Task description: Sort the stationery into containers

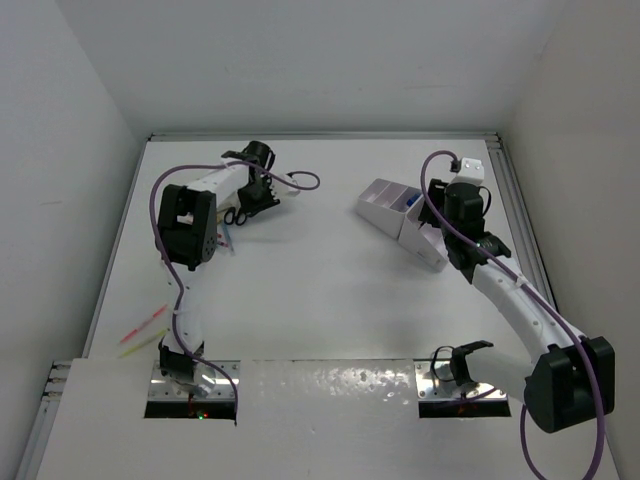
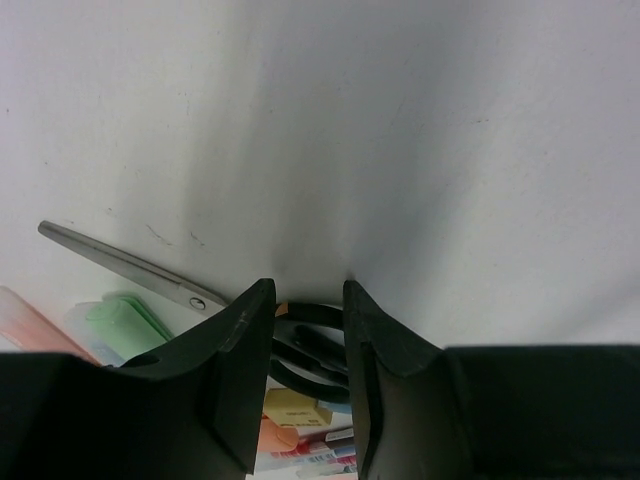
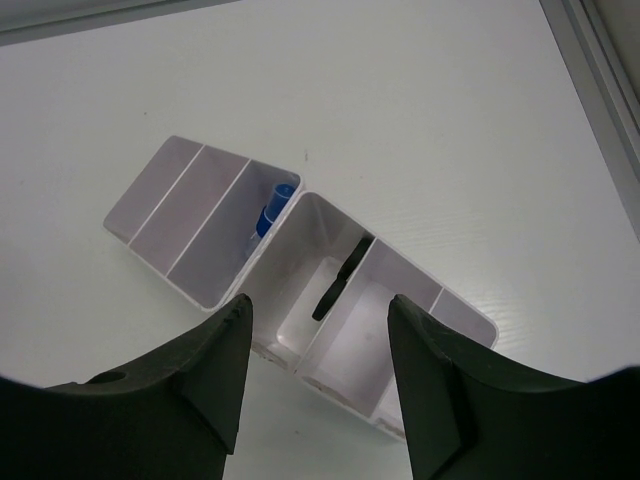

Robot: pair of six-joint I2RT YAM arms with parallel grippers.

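My left gripper is part open, low over black-handled scissors (image 2: 130, 266), with the handles showing between and behind its fingers; whether it touches them I cannot tell. Around them lie a green item (image 2: 120, 322), a yellow block (image 2: 290, 407) and several pens (image 1: 225, 234). My right gripper stands open above two white divided containers. The left-hand container (image 3: 185, 200) holds a blue item (image 3: 275, 208) in one compartment; the other container (image 3: 365, 340) has a black item (image 3: 342, 278) in one compartment.
Two loose sticks, pink (image 1: 142, 323) and yellow (image 1: 140, 345), lie at the table's front left. The table's middle (image 1: 300, 290) is clear.
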